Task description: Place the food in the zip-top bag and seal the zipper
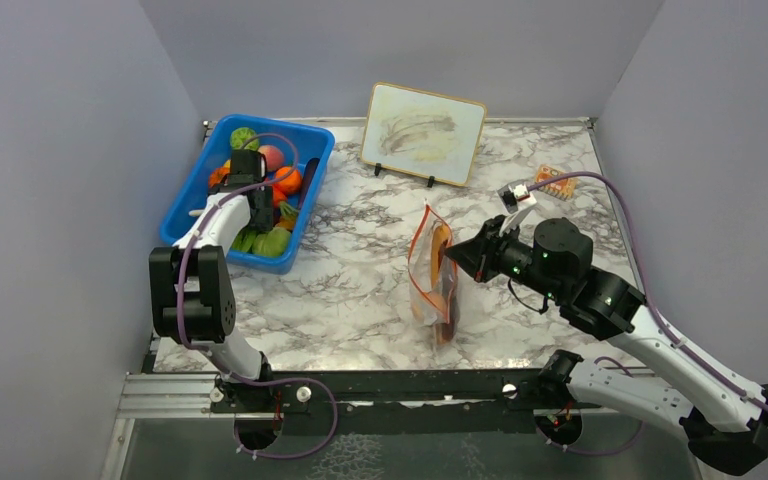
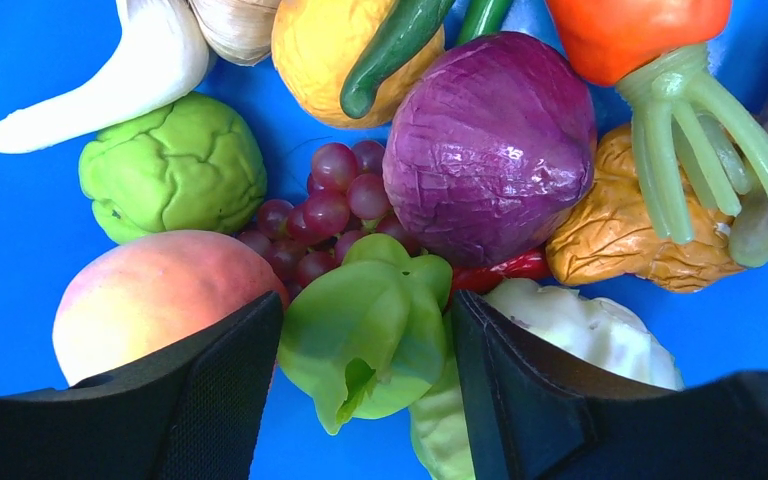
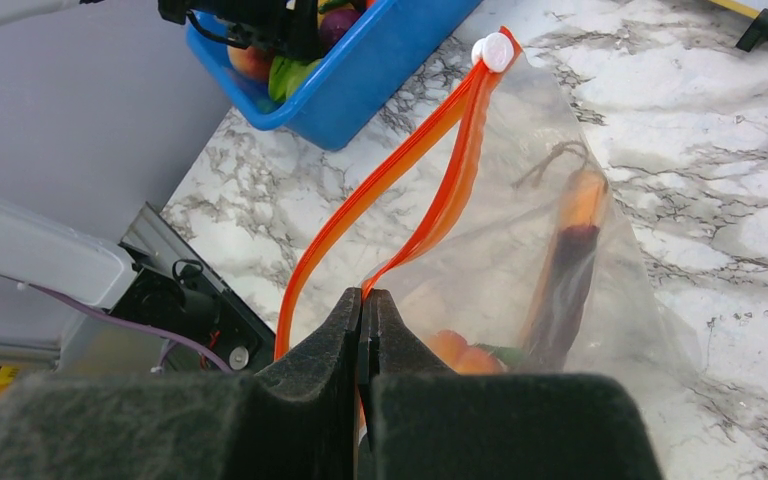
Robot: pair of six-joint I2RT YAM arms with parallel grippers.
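Observation:
Inside the blue bin (image 1: 310, 200), my left gripper is open, its fingers on either side of a green pepper-like piece (image 2: 360, 330); I cannot tell whether they touch it. The clear zip top bag (image 1: 421, 285) stands on the marble table, its mouth gaping between two orange zipper strips (image 3: 360, 195). A white slider (image 3: 497, 52) sits at the far end of the zipper. Through the film show a long dark piece (image 3: 565, 290) with an orange end and rounded orange food (image 3: 465, 355). My right gripper is shut on the bag's rim.
Around the left gripper lie a peach (image 2: 160, 300), a purple cabbage (image 2: 490, 150), grapes (image 2: 328, 205) and a pale cabbage (image 2: 580, 325). A whiteboard (image 1: 425, 130) stands at the back. Bare table lies between bin and bag.

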